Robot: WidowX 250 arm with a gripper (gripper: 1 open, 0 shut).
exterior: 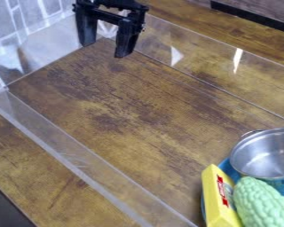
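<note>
My black gripper (106, 37) hangs at the top left of the camera view, its two fingers apart and pointing down over the back left of the wooden surface (132, 115), with nothing seen between them. The surface is bordered by clear plastic walls.
At the lower right are a metal pot (265, 152), a yellow box (218, 197) and a pale green bumpy vegetable (262, 204), close together on something blue. The middle of the wooden surface is clear. A tiled wall stands at the back left.
</note>
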